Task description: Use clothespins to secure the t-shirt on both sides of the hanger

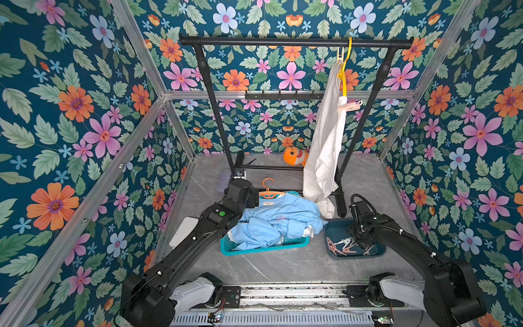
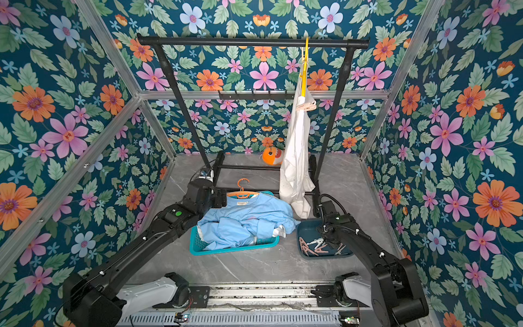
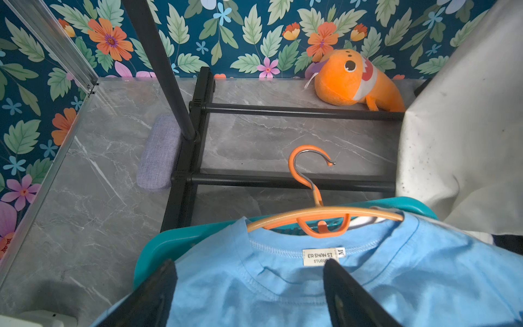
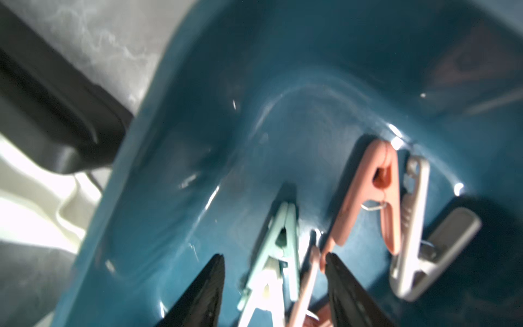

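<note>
A light blue t-shirt (image 3: 234, 278) lies in a teal basket (image 3: 149, 256), an orange hanger (image 3: 324, 215) at its neck. My left gripper is open above the shirt's left shoulder and collar. My right gripper is open, pointing down into a dark blue bin (image 4: 174, 136) over pink, mint and white clothespins (image 4: 359, 196). The mint clothespin (image 4: 267, 245) lies just between and beyond its fingertips in the right wrist view.
A black rack (image 1: 294, 42) stands behind, with a white garment (image 1: 321, 152) on a yellow hanger at its right. An orange plush toy (image 3: 343, 81) and a grey pad (image 3: 158, 152) lie at the back.
</note>
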